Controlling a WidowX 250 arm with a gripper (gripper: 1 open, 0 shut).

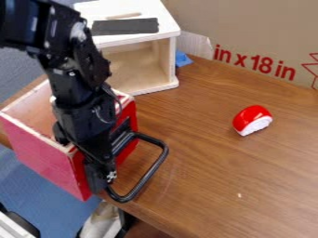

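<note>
My black arm reaches down from the upper left to my gripper (99, 160), which is low at the front right of a red wooden box (47, 153) on the table's left edge. A black bar handle (152, 172) loops out to the right beside the gripper. The fingertips are largely hidden, so I cannot tell how the fingers stand or what is between them.
A white wooden cubby (152, 70) stands behind, with a small blue object (183, 59) beside it. A red-and-white round object (251, 120) lies on the wooden table (236, 186), whose right part is mostly clear. A cardboard panel (248, 28) is at the back.
</note>
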